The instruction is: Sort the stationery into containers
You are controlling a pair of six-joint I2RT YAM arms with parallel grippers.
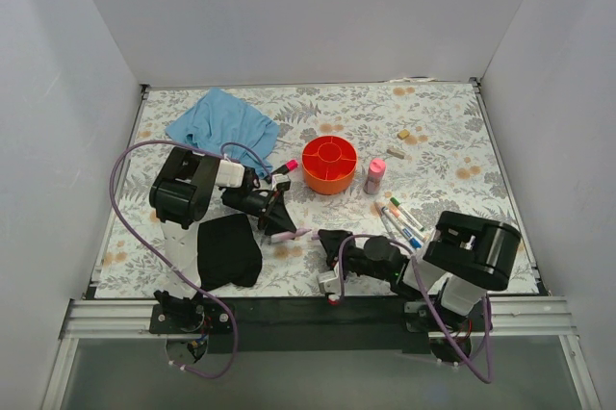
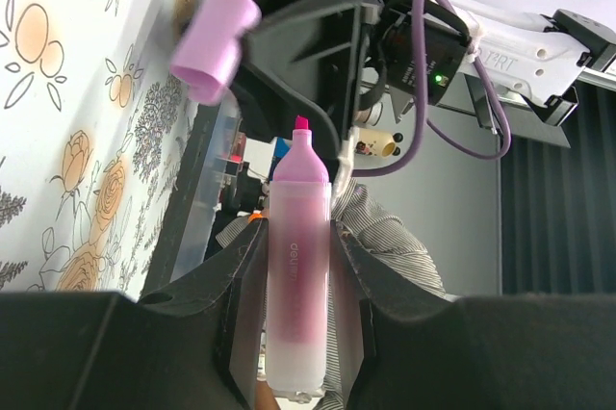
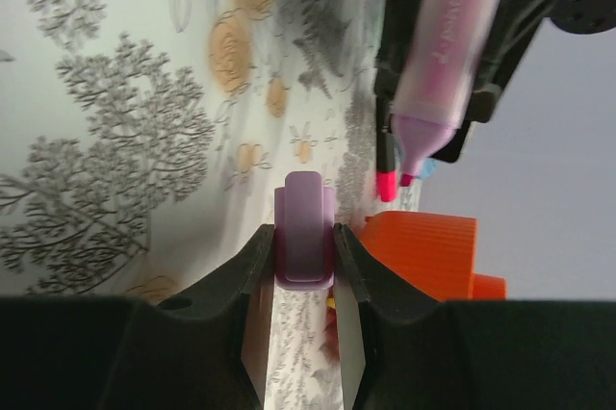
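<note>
Between the fingers of my left gripper is a pink highlighter (image 2: 298,304), its cap off and its pink tip bare. My right gripper is shut on the pink cap (image 3: 305,227). In the top view the highlighter tip (image 1: 302,232) and the cap (image 1: 315,235) face each other with only a sliver of room, if any, between them. A round orange container (image 1: 329,179) with compartments stands beyond the grippers. Right of it is a pink bottle (image 1: 374,177). Several markers (image 1: 402,227) lie near the right arm.
A blue cloth (image 1: 223,126) lies at the back left and a black cloth (image 1: 229,251) beside the left arm. A black marker with a red end (image 1: 285,168) lies near the container. Small erasers (image 1: 396,152) sit at the right; the back right is mostly clear.
</note>
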